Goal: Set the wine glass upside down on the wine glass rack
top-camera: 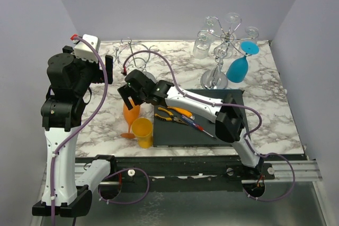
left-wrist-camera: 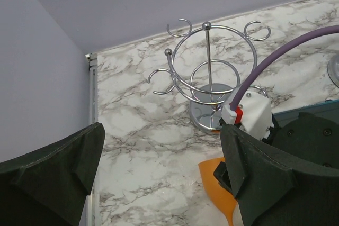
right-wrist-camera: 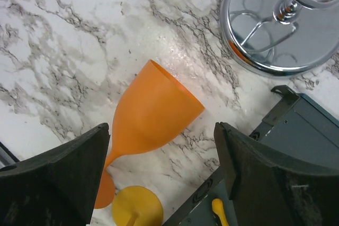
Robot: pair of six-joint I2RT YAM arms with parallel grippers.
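Note:
An orange wine glass lies on its side on the marble table, its bowl between the open fingers of my right gripper in the right wrist view, with the gripper above it. A chrome ring rack stands at the back left, empty. My left gripper, open and empty, hangs to the left of that rack. Another chrome rack at the right holds clear glasses and a blue glass, hung upside down.
A yellow cup stands beside the orange glass. A dark tray with pliers and a screwdriver fills the middle front. Bare marble lies at the right.

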